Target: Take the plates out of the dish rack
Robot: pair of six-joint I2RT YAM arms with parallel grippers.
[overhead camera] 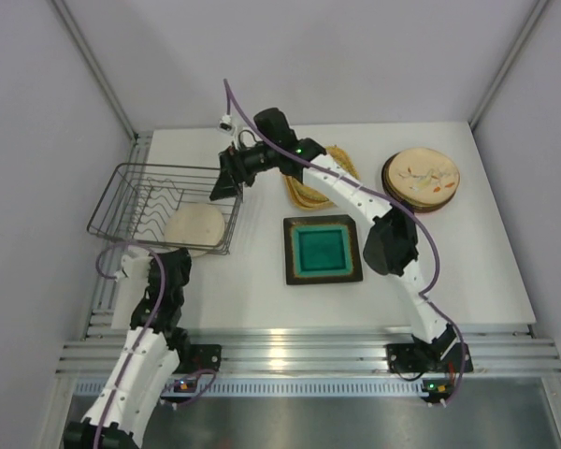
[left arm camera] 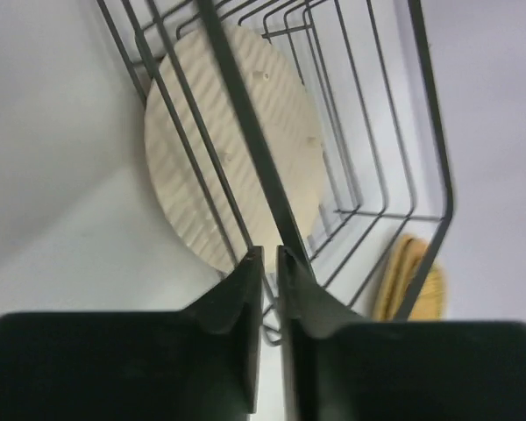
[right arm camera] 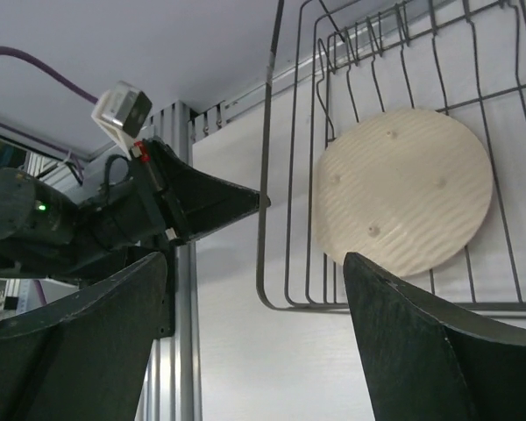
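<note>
The wire dish rack point(overhead camera: 122, 198) stands at the table's left, with a round cream plate point(overhead camera: 194, 224) lying inside it near the right end. My left gripper is at the rack's near rail, fingertips close together among the wires; whether anything thin is between them is unclear. My right gripper point(overhead camera: 226, 185) hangs over the rack's back right corner; in the right wrist view it stands open, with the rack and plate point(right arm camera: 403, 189) beyond its fingers.
A dark-rimmed teal square plate point(overhead camera: 321, 249) lies mid-table. Yellow plates point(overhead camera: 304, 195) sit behind it, partly under my right arm, and stacked round plates point(overhead camera: 423, 175) at the back right. The front right table is clear.
</note>
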